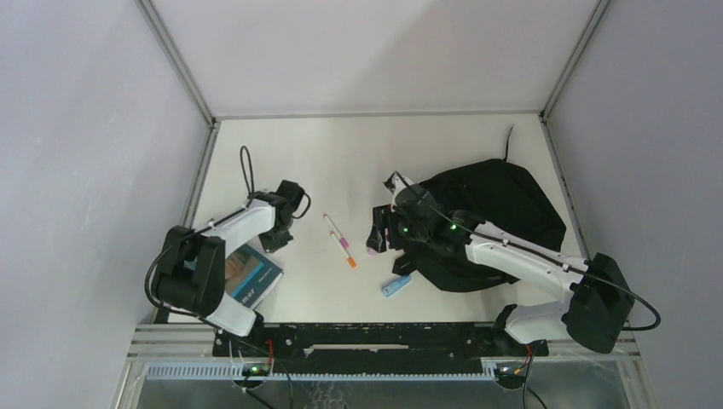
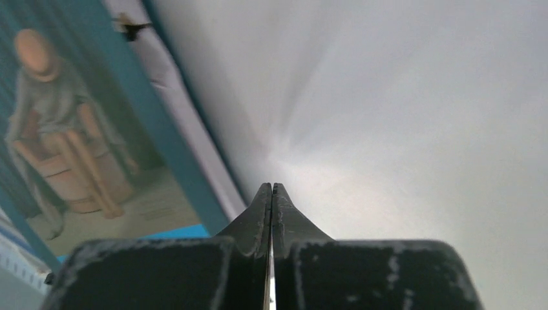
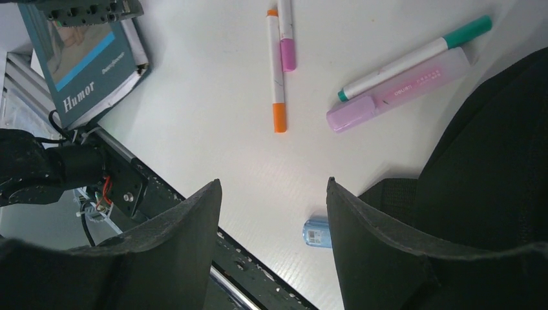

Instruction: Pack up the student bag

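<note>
In the left wrist view my left gripper is shut with its tips together and nothing between them. The teal book [image 2: 145, 97] lies flat to the left of those tips, outside them; the left arm covers part of it from above. White lettering shows on its cover in the right wrist view. The black bag [image 1: 503, 204] spreads over the table's right side, partly under the right arm. My right gripper stands open near the bag, empty. Below it is a light blue object [image 3: 316, 232], partly hidden by a finger.
An orange-capped marker [image 3: 278, 77] and a purple-capped marker [image 3: 287, 39] lie mid-table. A green-capped marker [image 3: 413, 59] rests along a pink tube [image 3: 407, 90] beside the bag. The table's back middle is clear.
</note>
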